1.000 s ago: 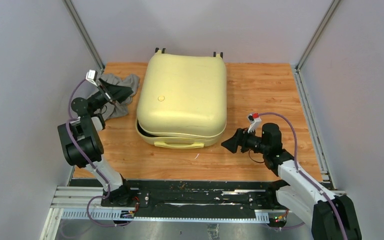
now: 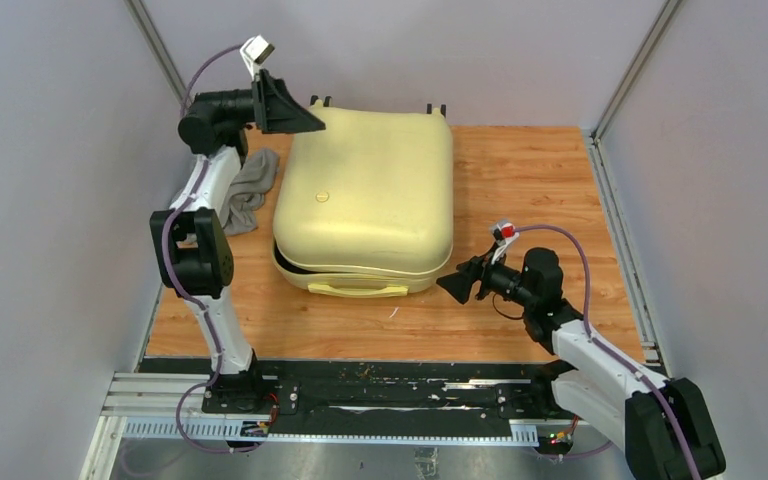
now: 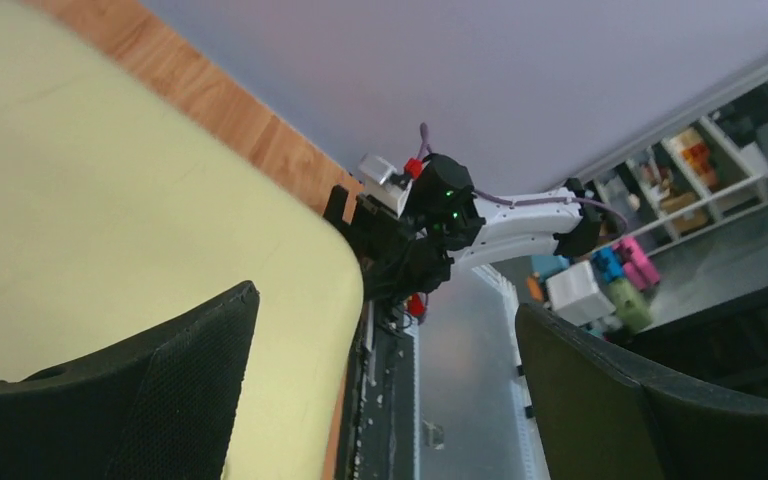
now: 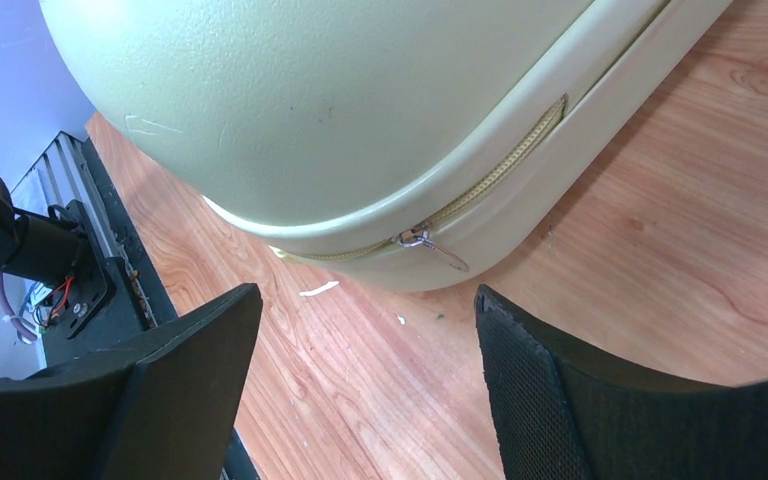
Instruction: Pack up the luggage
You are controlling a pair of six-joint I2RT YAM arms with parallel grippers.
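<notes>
A pale yellow suitcase (image 2: 370, 190) lies flat in the middle of the wooden table, its lid down, with a dark gap at the front left corner. Its handle (image 2: 358, 291) faces the front. In the right wrist view a zipper pull (image 4: 428, 243) hangs at the rounded corner, with a stretch of zipper (image 4: 510, 160) showing beside it. My left gripper is open over the back left part of the lid, nothing between its fingers. Near the front right corner, my right gripper is open, its fingers apart and clear of the zipper pull.
A grey cloth (image 2: 250, 190) lies left of the suitcase, partly under the left arm. Bare table (image 2: 520, 180) stretches along the right side, and more is free in front. Walls close in the back and both sides.
My left gripper has risen and moved right and back, from above the cloth to over the lid. The right gripper has shifted slightly near the suitcase corner. The suitcase has stayed put.
</notes>
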